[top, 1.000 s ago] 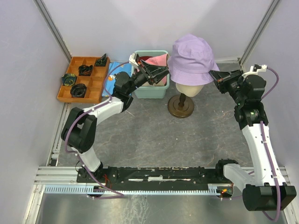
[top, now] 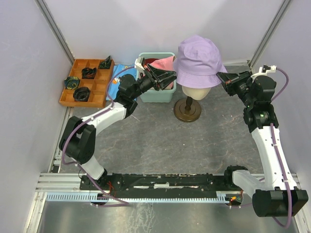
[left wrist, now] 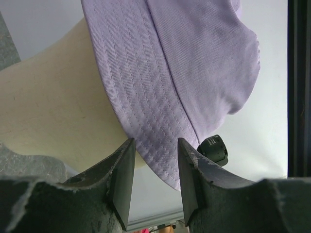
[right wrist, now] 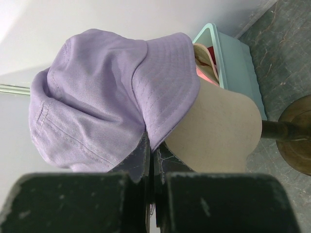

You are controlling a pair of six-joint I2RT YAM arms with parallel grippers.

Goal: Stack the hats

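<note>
A lavender bucket hat point(top: 198, 57) sits over the top of the cream head form point(top: 196, 92), which stands on a dark round base point(top: 187, 110). At the hat's left side, my left gripper point(top: 175, 77) has its fingers apart. In the left wrist view the stitched brim point(left wrist: 150, 104) passes between or just behind the fingertips; which one I cannot tell. My right gripper is shut on the brim's right edge, and the cloth runs into its fingertips. The hat's far side is hidden.
Behind the head form stands a pale teal bin point(top: 156, 96) holding pink and red cloth items point(top: 164, 63). An orange compartment tray point(top: 98, 87) with several dark rolled items is at the back left, beside a blue sheet point(top: 127, 73). The front table area is clear.
My left arm's elbow has swung slightly to the left, while its gripper stays near the hat's left edge. The right arm and the hat look almost unmoved.
</note>
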